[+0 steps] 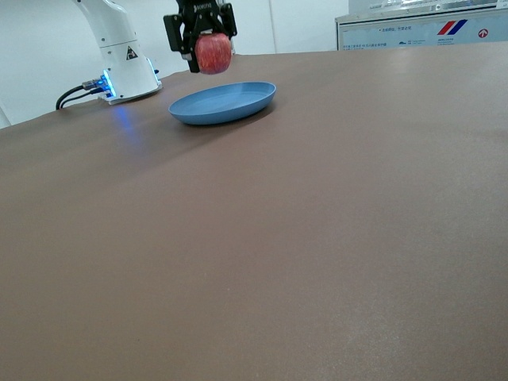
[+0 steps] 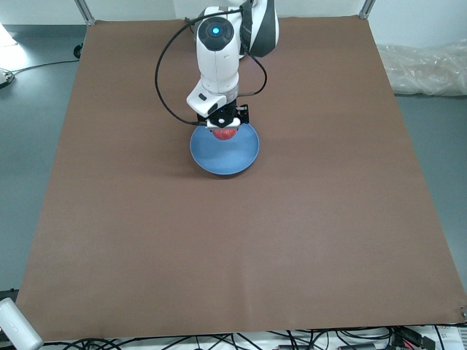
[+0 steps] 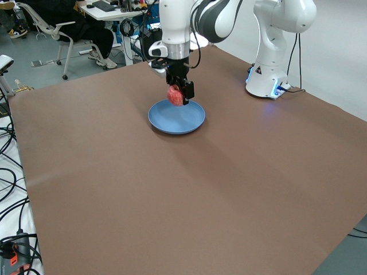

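My gripper (image 1: 198,49) is shut on a red apple (image 1: 213,53), holding it in the air above a round blue plate (image 1: 222,103). In the right view the apple (image 3: 175,96) hangs from the black gripper (image 3: 180,91) over the plate (image 3: 176,121). In the left view the gripper (image 2: 223,124) hides the top of the apple (image 2: 224,135), which appears over the back half of the plate (image 2: 224,157).
A wide brown table (image 2: 241,248) is clear around the plate. The white robot base (image 3: 267,80) stands at the table's edge, with cables. Cables and devices run along another edge (image 3: 17,200).
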